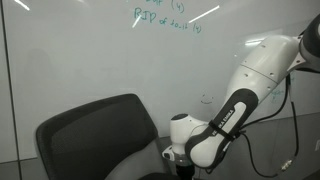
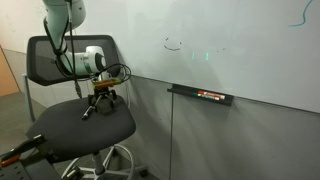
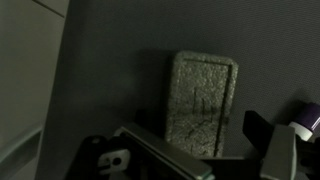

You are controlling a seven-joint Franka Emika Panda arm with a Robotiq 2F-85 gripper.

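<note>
A grey rectangular block, which looks like a whiteboard eraser, lies flat on the dark chair seat. In the wrist view my gripper is open, its fingers spread to the left and right of the eraser's lower part. Part of the eraser's near end is covered by the gripper. I cannot tell whether either finger touches it. In exterior view 2 the gripper is low over the seat; the eraser is too dark to make out there. The chair backrest hides the seat in exterior view 1.
A marker with a purple end lies right of the eraser, close to the right finger. The chair's mesh backrest stands beside the arm. Behind is a whiteboard with a marker ledge. The seat's edge shows at left in the wrist view.
</note>
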